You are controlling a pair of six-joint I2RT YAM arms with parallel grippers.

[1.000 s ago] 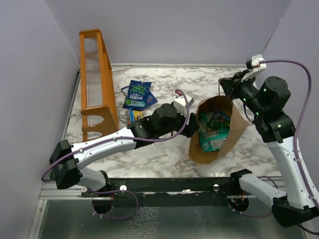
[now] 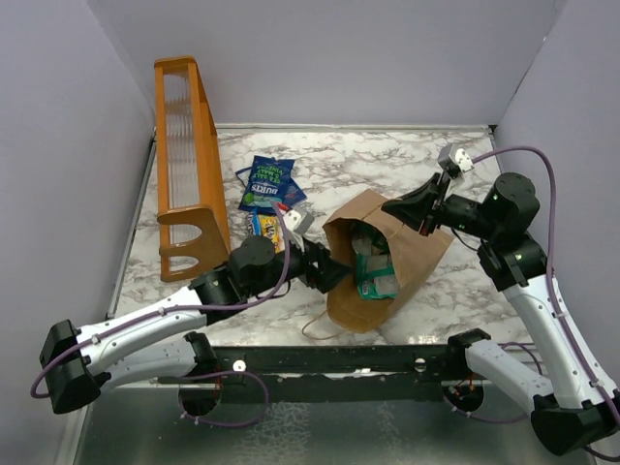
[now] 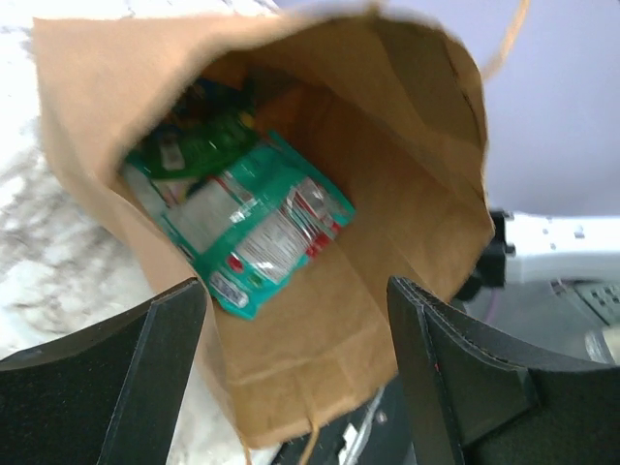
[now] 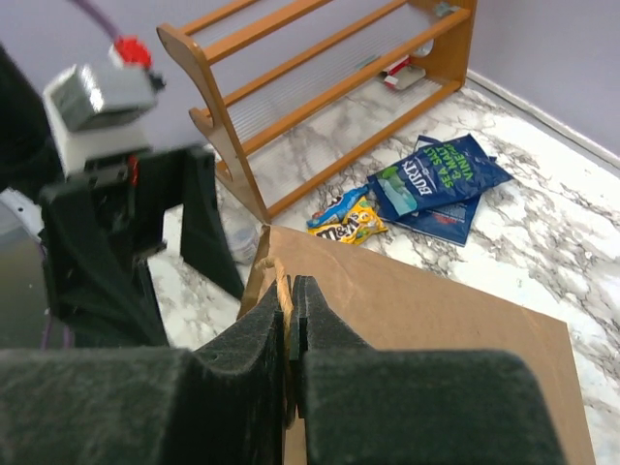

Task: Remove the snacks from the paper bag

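Note:
The brown paper bag (image 2: 418, 254) lies tipped on the table, mouth to the left. Inside it are green-and-white snack packs (image 2: 378, 276); the left wrist view shows a teal pack (image 3: 266, 232) and a darker green pack (image 3: 199, 145) behind it. My left gripper (image 2: 336, 274) is open at the bag's mouth, nothing between its fingers. Above the bag's upper edge, my right gripper (image 2: 401, 211) is shut on the thin twisted handle (image 4: 283, 291), which runs between its fingertips. Out on the table lie blue chip bags (image 2: 267, 182) and a yellow pack (image 2: 263, 226).
An orange wooden rack (image 2: 215, 155) stands along the left side. The table (image 2: 344, 155) is clear at the back middle. A lower handle loop (image 2: 320, 329) trails on the table at the bag's mouth.
The bag has shifted left and its upper side has come down, covering more of the packs. My right gripper moved left and toward the front with it; my left gripper also moved left and toward the front.

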